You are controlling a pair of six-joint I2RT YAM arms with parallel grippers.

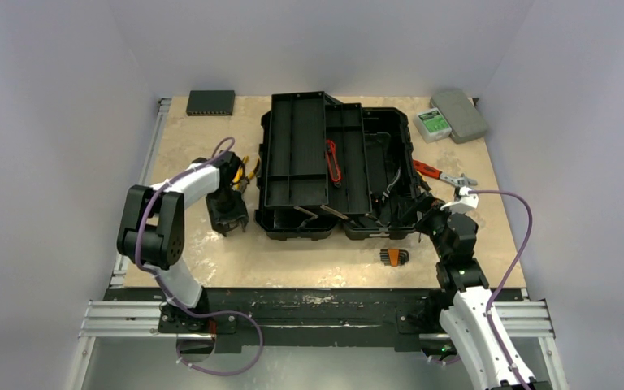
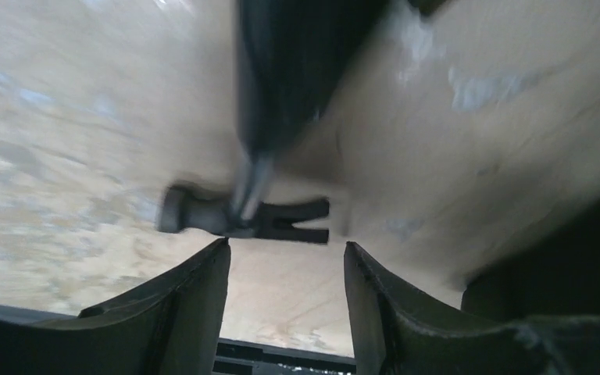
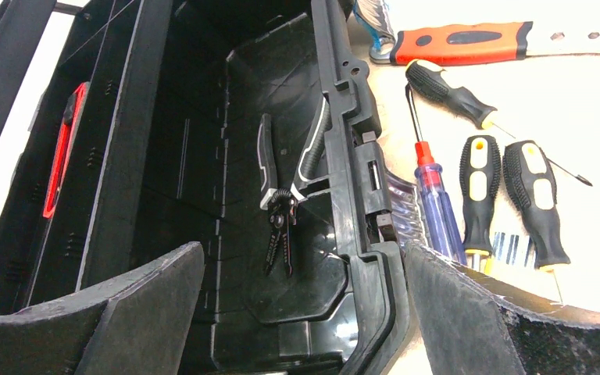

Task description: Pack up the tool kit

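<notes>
The black toolbox point(image 1: 296, 185) stands unfolded in the middle of the table. A red utility knife point(image 1: 333, 162) lies in its inner tray, and wire strippers point(image 3: 281, 223) rest in the right-hand bottom compartment. On the left of the table is a hammer point(image 2: 238, 216), its head across the left wrist view and its handle blurred. Above the hammer, my left gripper has its fingers apart with nothing held between them. My right gripper is open and empty at the toolbox's right edge.
Yellow-handled pliers point(image 1: 253, 169) lie between the left arm and the toolbox. Screwdrivers point(image 3: 478, 191) and a red-handled wrench point(image 3: 462, 44) lie right of it. A hex key set point(image 1: 394, 257) sits in front. The front left table is clear.
</notes>
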